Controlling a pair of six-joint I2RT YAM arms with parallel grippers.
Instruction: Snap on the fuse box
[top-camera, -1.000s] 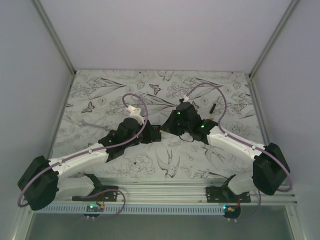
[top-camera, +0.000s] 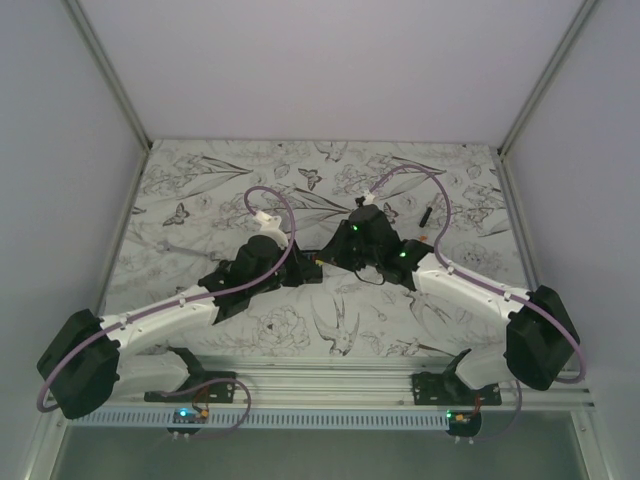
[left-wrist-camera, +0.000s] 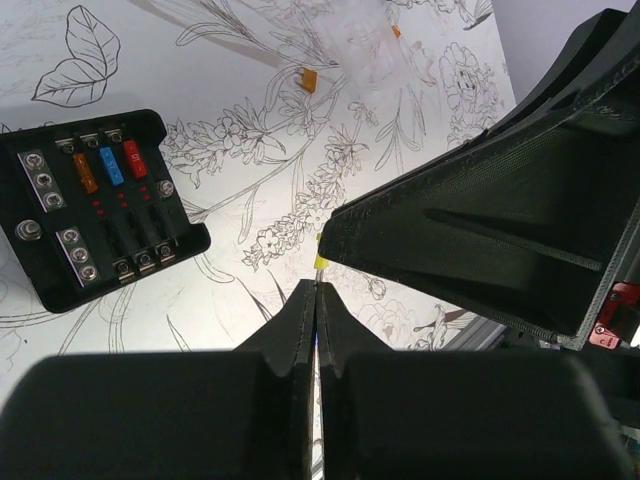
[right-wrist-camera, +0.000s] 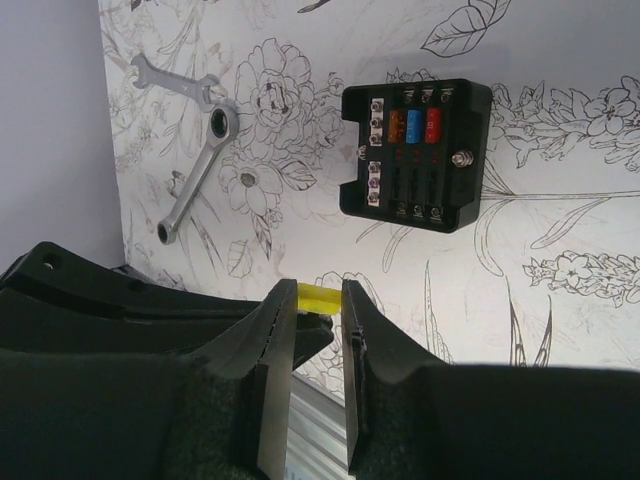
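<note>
A black fuse box with orange, blue and red fuses lies on the patterned sheet, also in the right wrist view (right-wrist-camera: 445, 150); in the top view it is largely hidden between the arms. My right gripper is shut on a small yellow fuse (right-wrist-camera: 318, 299), above and to one side of the box. My left gripper is shut, its fingertips at the fuse's lower end beside the right gripper; whether it grips anything is hard to see.
Two wrenches (right-wrist-camera: 195, 175) lie left of the box in the right wrist view. A small orange piece (left-wrist-camera: 308, 80) and a clear bag (left-wrist-camera: 365, 55) lie on the sheet. The back of the table is clear.
Both arms have shifted very slightly at the middle, the yellow fuse moving a little to the left; otherwise nothing differs.
</note>
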